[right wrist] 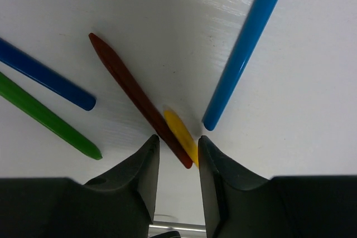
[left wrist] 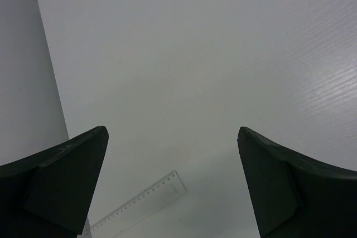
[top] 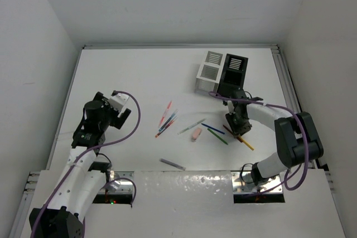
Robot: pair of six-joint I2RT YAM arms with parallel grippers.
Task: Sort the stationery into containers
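Note:
In the right wrist view the fingertips of my right gripper stand partly apart, on either side of a brown pen and the end of a yellow pen. The two pens lie against each other, and no firm hold on either shows. From above, that gripper covers part of the brown pen, while the yellow pen sticks out toward the front. Over bare table at the left, my left gripper is wide open and empty. A white container and a black container stand side by side at the back right.
Close to the right gripper lie a light blue pen, a dark blue pen and a green pen. Mid-table hold several pens, an eraser and a grey stick. A clear ruler shows near the left gripper.

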